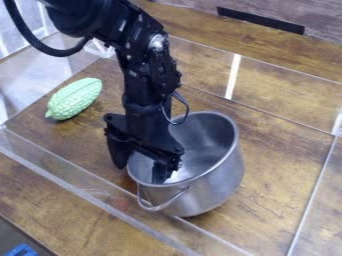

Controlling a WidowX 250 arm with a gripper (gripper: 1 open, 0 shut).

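My black gripper (144, 160) is low at the left rim of a steel pot (214, 180), its fingers partly over and inside the pot's mouth. The pot has a wire handle at the front. Whether the fingers are closed on the rim or apart is hard to see, as the wrist and dark fingers hide it.
A pale green bitter melon (74, 98) lies on the wooden table (267, 90) at the left. The table to the right and behind the pot is clear. A blue object (19, 249) shows at the bottom left corner.
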